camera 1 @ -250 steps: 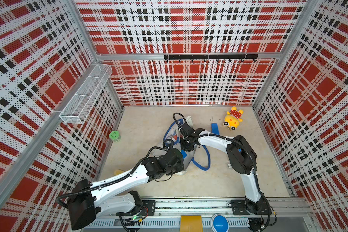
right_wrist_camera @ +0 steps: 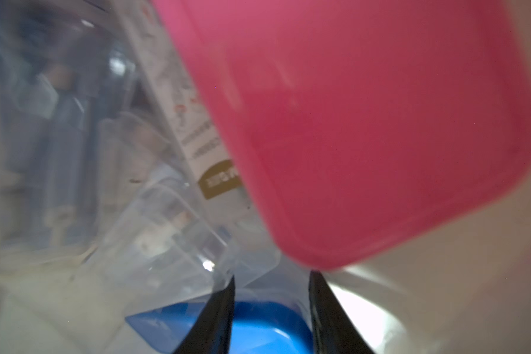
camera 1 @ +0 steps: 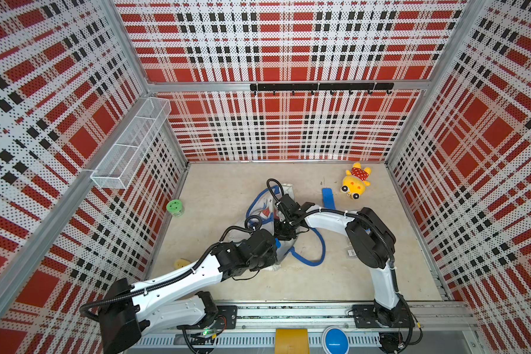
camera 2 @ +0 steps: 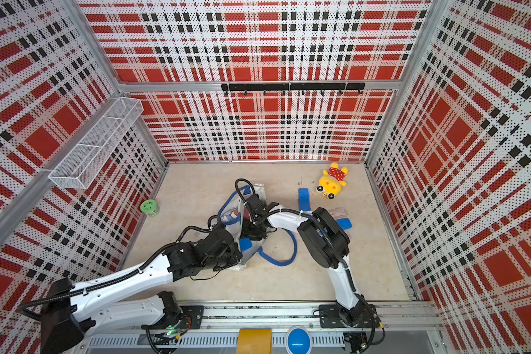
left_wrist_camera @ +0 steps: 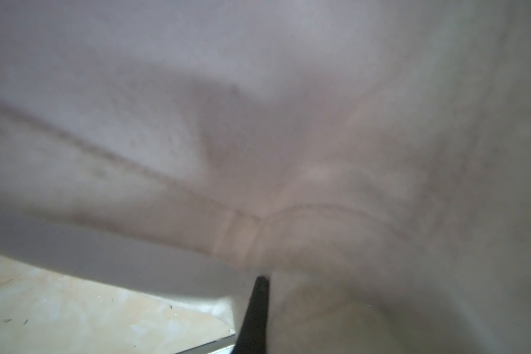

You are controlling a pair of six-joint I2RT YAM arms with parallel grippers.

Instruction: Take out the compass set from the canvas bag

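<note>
The canvas bag with blue straps lies mid-table, largely under both arms. My left gripper is pinching its pale fabric, which fills most of the left wrist view; only one dark finger shows, with the other hidden by the fabric. My right gripper is inside the bag, fingers part open over a blue item. Beside them are a pink tray-like case and clear plastic packs with blurred contents. I cannot tell which of these is the compass set.
A yellow plush toy and a blue flat object lie at the back right. A green spool sits on the left. A wire basket hangs on the left wall. The table's back left is clear.
My right gripper and the bag with its straps have shifted slightly toward the table's front. The left arm has moved slightly to the lower left.
</note>
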